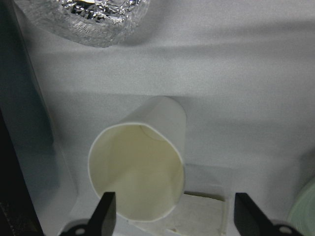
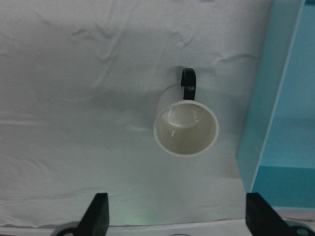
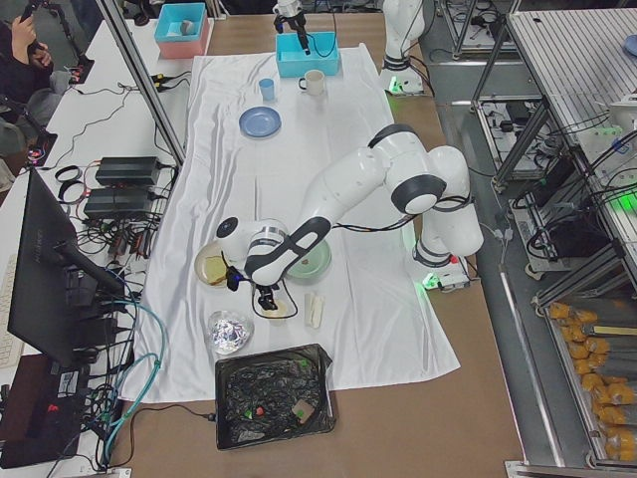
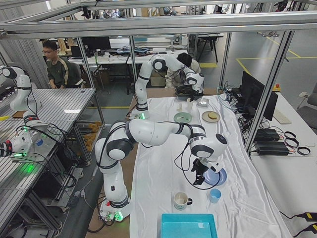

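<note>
My left gripper (image 3: 261, 295) hangs open over a cream paper cup (image 1: 137, 167), which sits between its fingertips in the left wrist view, beside a folded white packet (image 3: 314, 311). A foil bowl (image 3: 229, 332) lies nearby. My right gripper (image 4: 200, 173) is open above the other end of the table, with a white mug (image 2: 186, 129) with a black handle below it, next to a turquoise bin (image 2: 266, 123).
A black bag-lined bin (image 3: 274, 433) stands at the near end. A tan plate (image 3: 209, 275) with food and a green plate (image 4: 183, 117) flank the left arm. A blue plate (image 3: 259, 122) and blue cup (image 4: 215, 197) are at the far end.
</note>
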